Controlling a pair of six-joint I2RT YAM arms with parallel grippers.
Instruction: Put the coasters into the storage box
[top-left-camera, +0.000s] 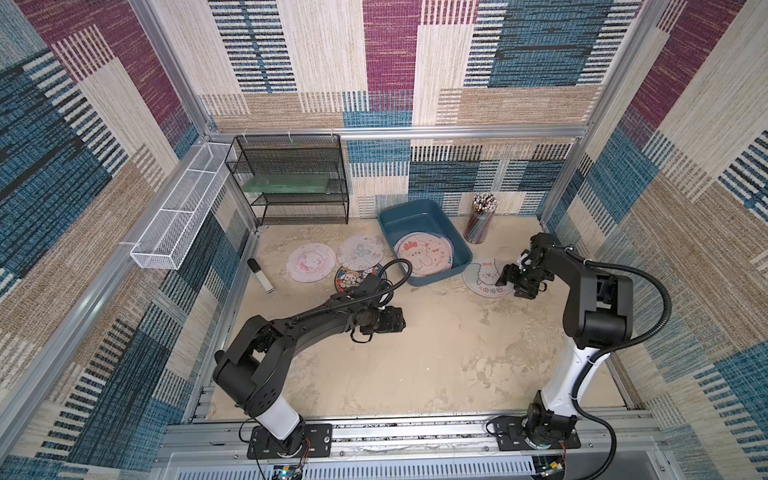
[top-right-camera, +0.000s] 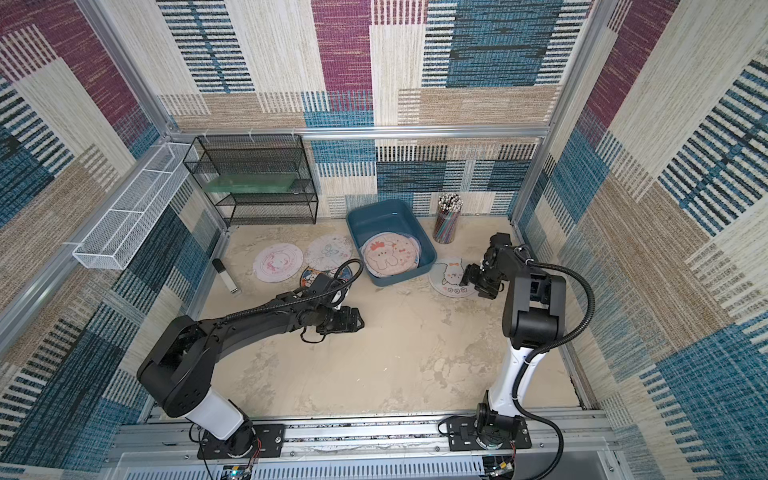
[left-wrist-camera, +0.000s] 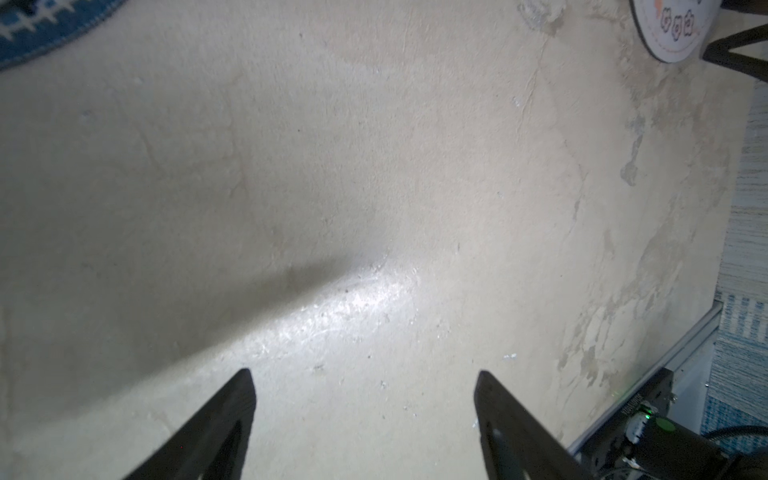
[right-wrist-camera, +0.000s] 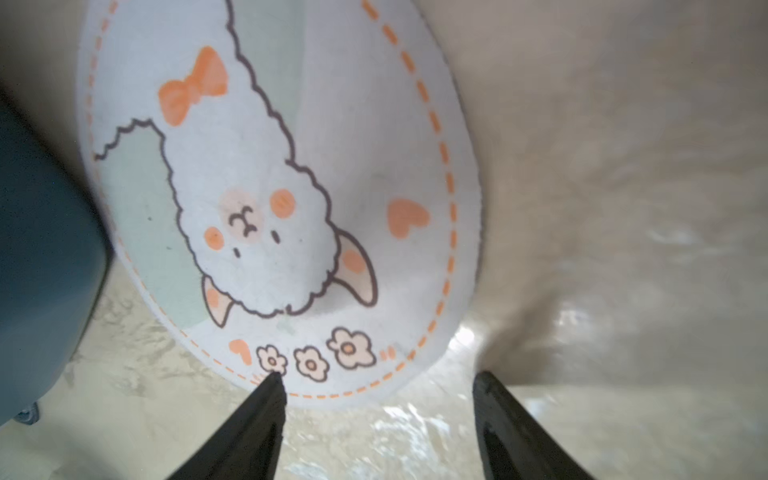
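Observation:
A round alpaca coaster (right-wrist-camera: 256, 240) lies at the right of the blue storage box (top-left-camera: 420, 281). My right gripper stands open over that coaster's edge, its left fingertip close to the rim and nothing gripped. One coaster (top-left-camera: 424, 254) with a pink bow print is inside the box. To the box's left lie a pink-white coaster (top-left-camera: 311, 262), a pale coaster (top-left-camera: 360, 251) and a dark patterned coaster (top-left-camera: 349, 278), partly hidden by my left arm. My left gripper is open above bare table, holding nothing.
Behind the right coaster stands a holder of pens (top-left-camera: 480, 220). A black wire rack (top-left-camera: 292, 209) is at the back left, with a marker (top-left-camera: 261, 275) in front. The front and middle of the table are clear.

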